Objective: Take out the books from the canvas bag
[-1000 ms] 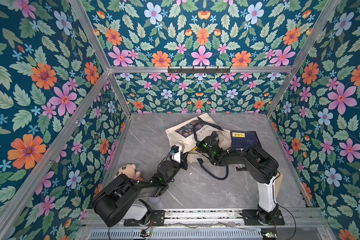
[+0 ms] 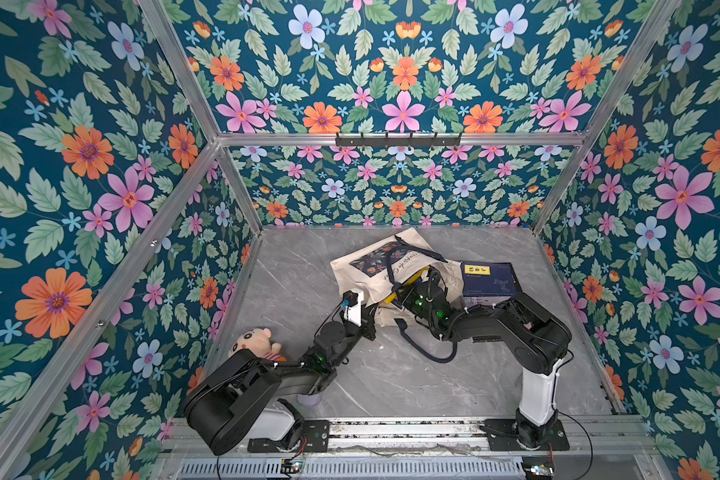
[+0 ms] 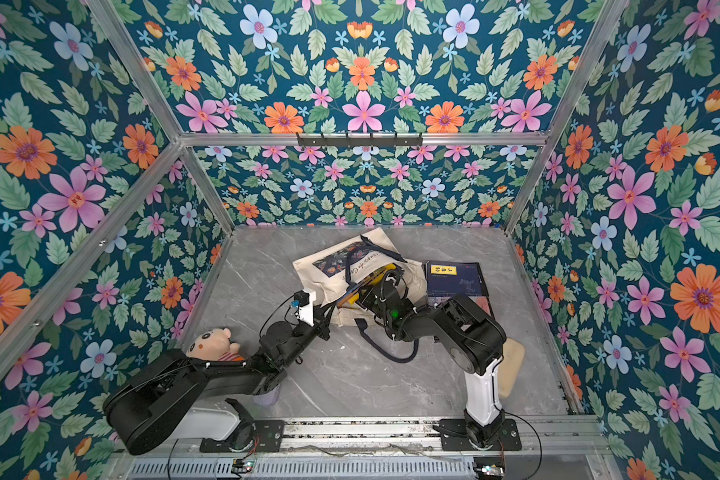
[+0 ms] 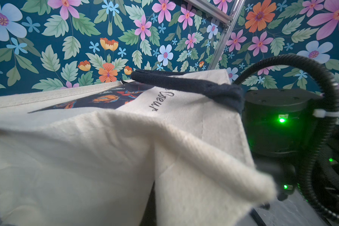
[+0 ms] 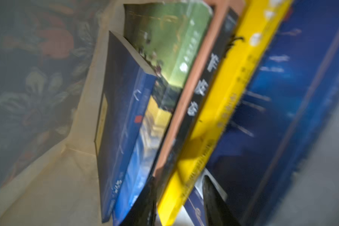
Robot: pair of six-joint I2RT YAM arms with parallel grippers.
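Note:
The cream canvas bag (image 2: 358,276) lies with its mouth toward the arms, a dark strap (image 2: 432,352) trailing in front. Its cloth (image 4: 214,165) is pulled up close to my left wrist camera and hides that gripper's fingers. My left gripper (image 2: 368,321) is at this edge, apparently shut on it. Inside the mouth stand several books: a blue one (image 5: 126,101), a green one (image 5: 177,41), a black-spined one (image 5: 205,84) and a yellow one (image 5: 224,109). My right gripper is open at the lower end of the yellow book, its fingers (image 5: 212,205) reaching both sides.
Dark blue books (image 3: 454,280) lie to the right of the bag, beside the right arm. A tan object (image 3: 508,368) rests behind the right forearm. A doll (image 2: 256,344) lies by the left arm. Bare floor (image 2: 288,272) shows left of the bag.
My right gripper has shifted and turned slightly at the bag's mouth, with more of the yellow book now showing. The left arm and the bag look unmoved.

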